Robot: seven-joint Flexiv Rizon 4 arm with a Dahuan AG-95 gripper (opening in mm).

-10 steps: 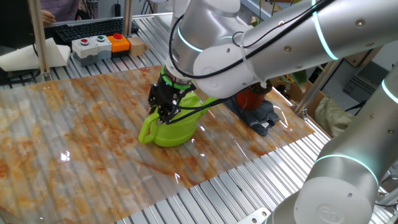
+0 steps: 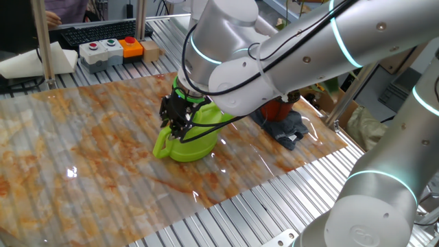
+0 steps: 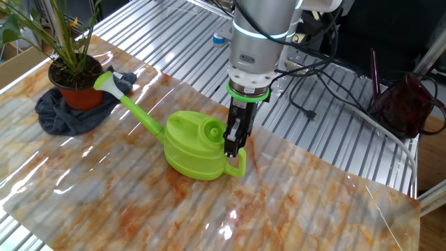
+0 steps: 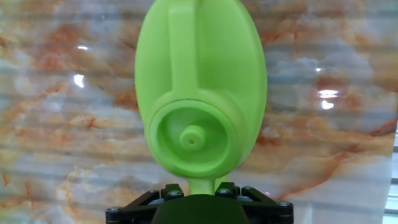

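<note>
A lime-green watering can (image 3: 191, 150) stands upright on the marbled sheet, its spout pointing toward the potted plant in exterior view 2. My gripper (image 3: 231, 148) points down at the can's handle end, beside the round filler opening. In the wrist view the can (image 4: 249, 81) fills the middle, and its handle (image 4: 201, 185) runs down between my black fingers. A narrow gap seems to show on either side of the handle, so the fingers look open around it. The lower handle and the finger pads are hidden there.
A potted plant (image 3: 82, 90) stands on a dark cloth (image 3: 59, 118) near the spout tip. A dark red watering can (image 3: 404, 104) is at the far right. Button boxes (image 2: 101, 55) sit beyond the sheet, and the marbled sheet (image 2: 75, 158) has wide free room.
Since about a second ago, my arm and gripper have shifted slightly left in exterior view 1, over the handle. The can has stayed in place.
</note>
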